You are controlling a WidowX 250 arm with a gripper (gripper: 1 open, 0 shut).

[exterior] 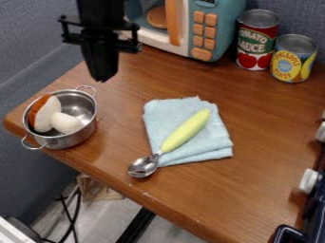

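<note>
My black gripper [102, 59] hangs at the upper left, above the table and apart from the objects; whether its fingers are open or shut is unclear. A yellow-handled spoon [185, 129] lies diagonally on a folded light blue cloth [214, 146], its metal bowl resting on the wood at the lower left of the cloth. A steel pot [74, 137] at the table's left edge holds white egg-like items [66, 121] and something orange.
A toy microwave [203, 21] stands at the back, beside two cans, a red tomato sauce [254, 46] and a yellow one [294, 63]. A dark appliance with white knobs borders the right edge. The wooden table [254, 180] is clear right of the cloth.
</note>
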